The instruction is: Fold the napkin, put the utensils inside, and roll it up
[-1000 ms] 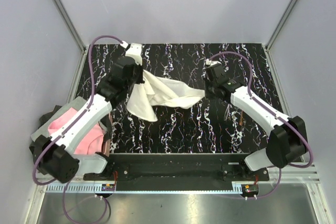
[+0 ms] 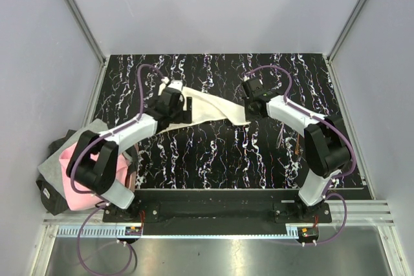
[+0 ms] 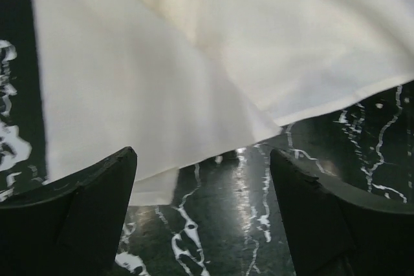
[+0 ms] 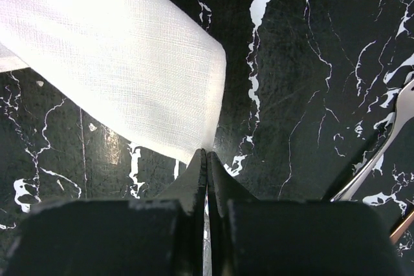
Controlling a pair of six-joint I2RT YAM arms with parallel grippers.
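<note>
The cream napkin (image 2: 206, 106) lies loosely spread across the upper middle of the dark marble table, with folded layers in the left wrist view (image 3: 142, 82). My left gripper (image 2: 184, 109) hangs open over its left part, nothing between the fingers. My right gripper is shut, its tips at the napkin's right corner; I cannot tell whether any fabric is pinched there. A fork (image 4: 385, 150) and a copper-coloured utensil (image 4: 404, 224) lie to the right of that corner.
A pink cloth (image 2: 72, 189) and grey fabric items are piled at the table's left edge. The front middle and back right of the marble table (image 2: 213, 159) are clear.
The napkin, lifted by my left gripper a second ago, now lies lower and flatter. My left gripper has since moved right and toward the front over it. The right arm moved slightly.
</note>
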